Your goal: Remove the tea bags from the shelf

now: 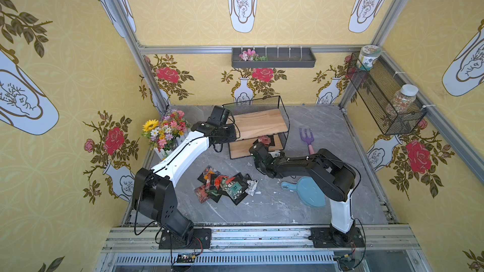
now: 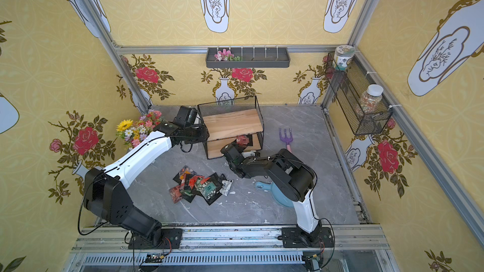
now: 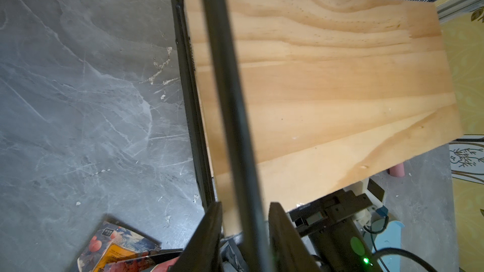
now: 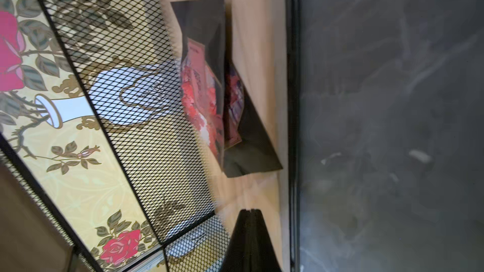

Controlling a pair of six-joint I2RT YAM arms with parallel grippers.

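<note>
Two dark tea bags with red floral labels [image 4: 204, 88] lie overlapping on the lower wooden board of the black mesh shelf [image 4: 291, 121]; the top left view shows a small patch of the tea bags [image 1: 263, 140]. My right gripper is shut in front of them, with nothing visible between its fingers and a gap to the bags. At the shelf's left side is my left gripper, its fingers apart. A blurred dark shelf bar passes through the view between them; whether they touch it I cannot tell. The upper board [image 3: 322, 80] is bare.
Several tea bags [image 1: 221, 183] lie heaped on the grey table in front of the shelf. Flowers [image 1: 166, 130] stand left of it. A purple fork [image 1: 307, 138] and a blue board [image 1: 310, 192] lie to the right. Jars stand in the wall basket [image 1: 385, 93].
</note>
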